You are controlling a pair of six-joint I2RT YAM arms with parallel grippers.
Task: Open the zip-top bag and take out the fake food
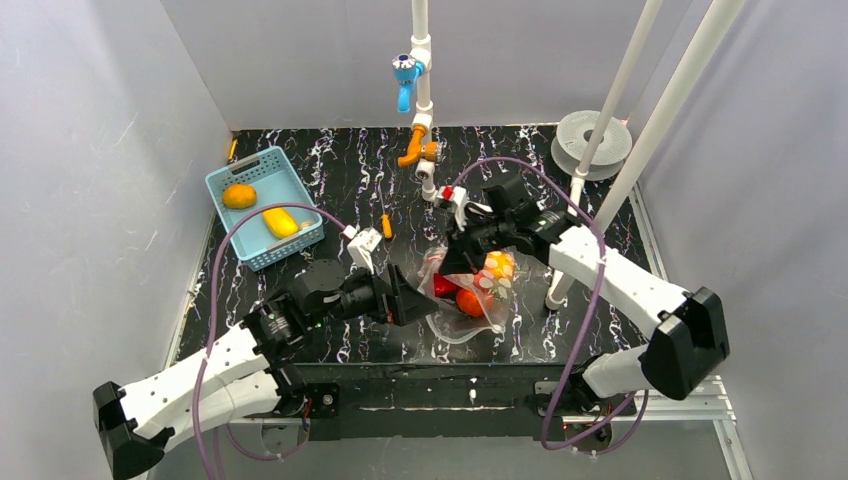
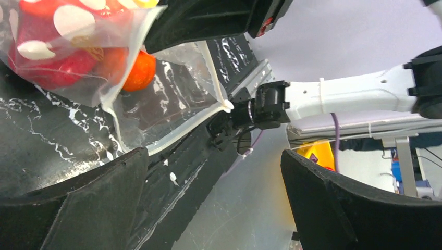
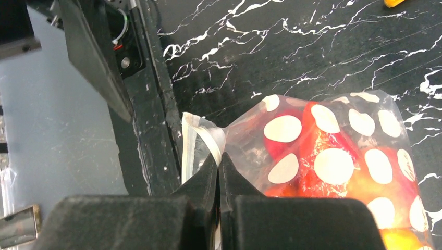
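The clear bag with white dots point(image 1: 458, 327) lies at the table's middle, its mouth gaping towards the front. Inside are a round orange-red food point(image 1: 472, 303) and a red one point(image 1: 443, 286); yellow shows through the bag behind them. My right gripper is shut on the bag's rim point(image 3: 209, 136), holding it raised. To the left of the mouth is my left gripper point(image 1: 418, 300), open, with nothing between its wide-set fingers point(image 2: 112, 192). In the left wrist view the open mouth and the orange-red food point(image 2: 140, 72) are visible beyond the fingers.
A blue basket point(image 1: 262, 262) with yellow and orange food stands at the back left. An orange-handled screwdriver point(image 1: 386, 226) lies behind the bag. White pipes point(image 1: 425, 85) and a grey spool point(image 1: 575, 150) stand at the back. Table in front of the basket is partly clear.
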